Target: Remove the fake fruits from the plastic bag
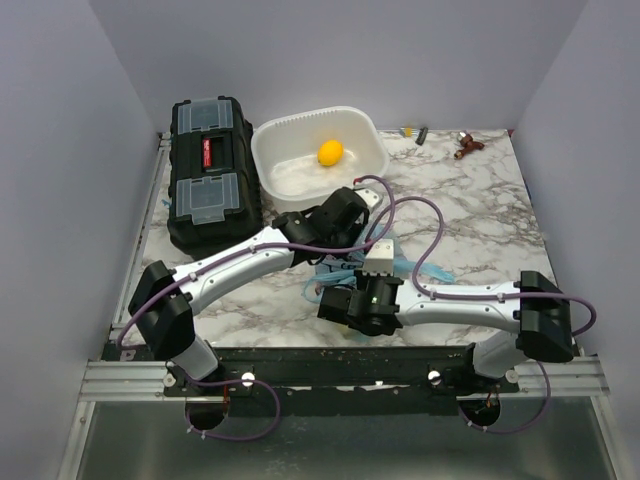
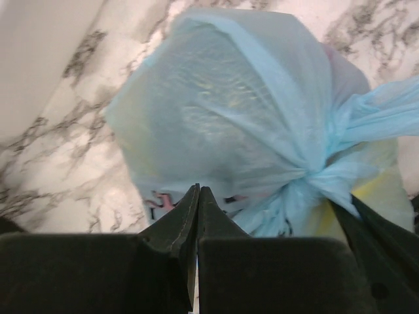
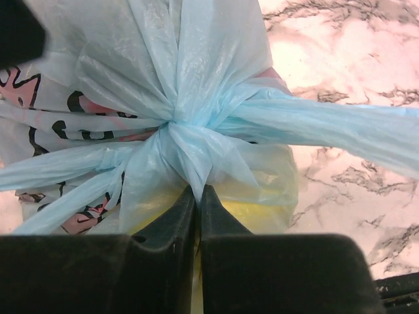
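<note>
The knotted light-blue plastic bag (image 2: 222, 98) lies on the table under both arms, mostly hidden in the top view. Pink and black print (image 3: 19, 88) shows on it. Something yellow (image 3: 245, 212) shows through the film near the right gripper. My left gripper is shut with nothing between its fingers; the bag is outside them, behind the tips. Just beside the knot (image 3: 186, 124), my right gripper is shut on the bag, a fold of its film running into the fingertips. Twisted tails (image 3: 327, 127) stretch out from the knot.
Behind the arms stands a white bin (image 1: 290, 170) with a yellow fruit (image 1: 330, 153) in it. A black toolbox (image 1: 210, 165) is at the back left. Small items (image 1: 467, 145) lie at the back right. The right side of the marble table (image 1: 480, 220) is clear.
</note>
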